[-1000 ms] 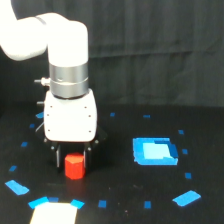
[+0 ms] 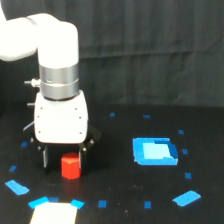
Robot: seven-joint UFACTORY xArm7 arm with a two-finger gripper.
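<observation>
A small red cube (image 2: 70, 167) rests on the black table in the left half of the camera view. My gripper (image 2: 64, 155), below the white arm, hangs just over the cube, its two dark fingers at either side of the cube's upper part. Whether they touch it cannot be made out.
A blue-taped square (image 2: 170, 157) with a white centre lies to the right. A pale panel (image 2: 52, 213) is at the bottom edge. Blue tape pieces (image 2: 185, 198) are scattered over the table (image 2: 130, 190), which is otherwise clear.
The arm and gripper have shifted slightly left and down. The red cube now appears a little further left in the view.
</observation>
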